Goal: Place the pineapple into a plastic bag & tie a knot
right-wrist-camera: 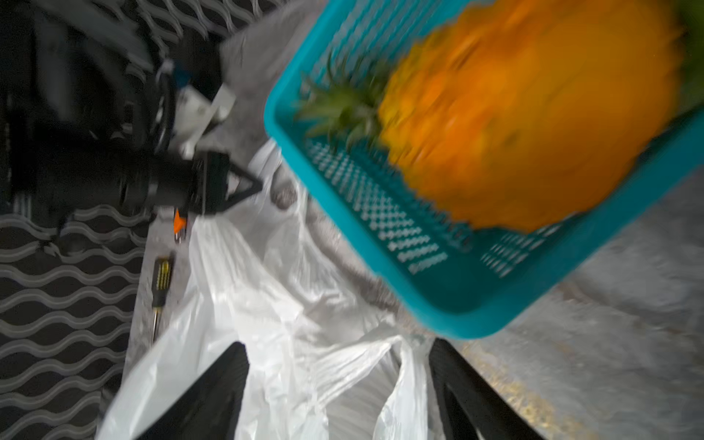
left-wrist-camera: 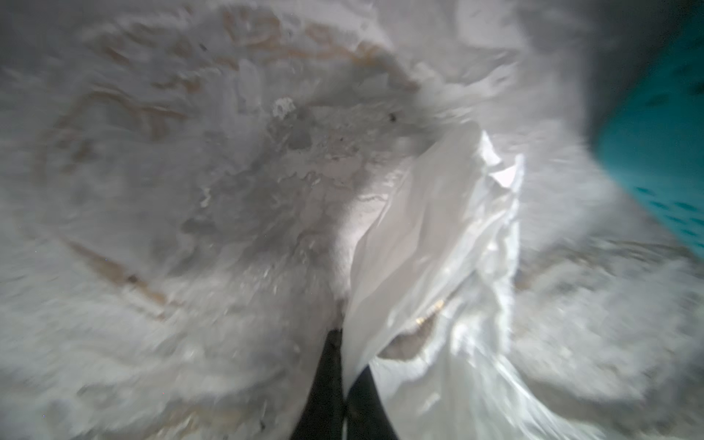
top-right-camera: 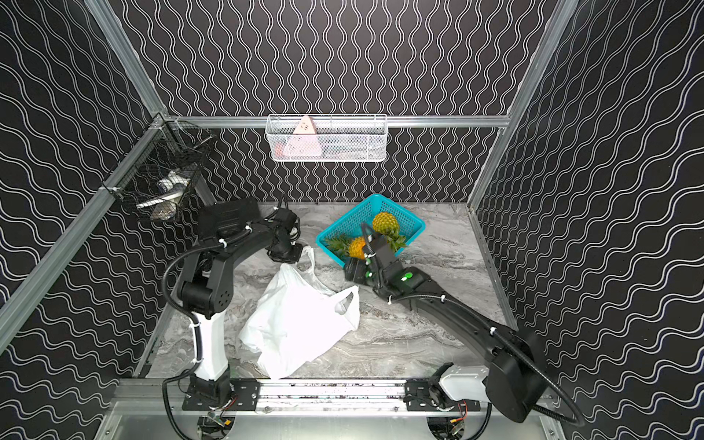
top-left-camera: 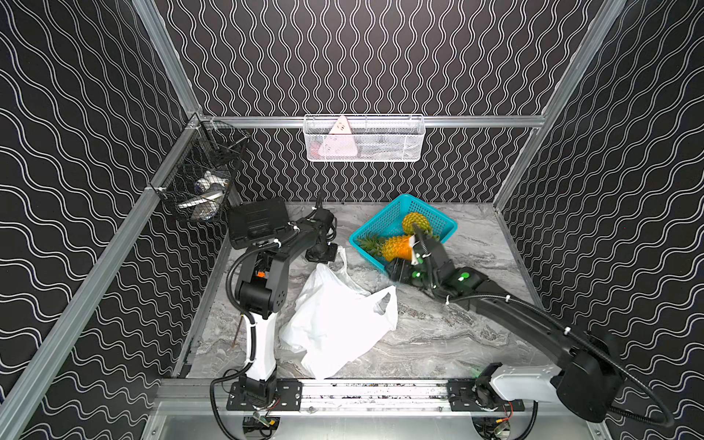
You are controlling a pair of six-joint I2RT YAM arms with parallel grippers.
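Observation:
A white plastic bag [top-left-camera: 337, 322] lies on the table front centre. My left gripper is shut on one of its handles, which rises from the fingertips in the left wrist view. Two pineapples lie in a teal basket [top-right-camera: 403, 212]; the nearer, orange pineapple [right-wrist-camera: 528, 102] fills much of the right wrist view, blurred. My right gripper hovers at the basket's near edge, over the bag, its fingertips far apart at the bottom of its view; whether anything is between them is unclear.
A black case [top-left-camera: 256, 220] stands at the back left, with tools beside it. Wire baskets [top-left-camera: 363, 139] hang on the back and left walls. The table is clear right of the teal basket.

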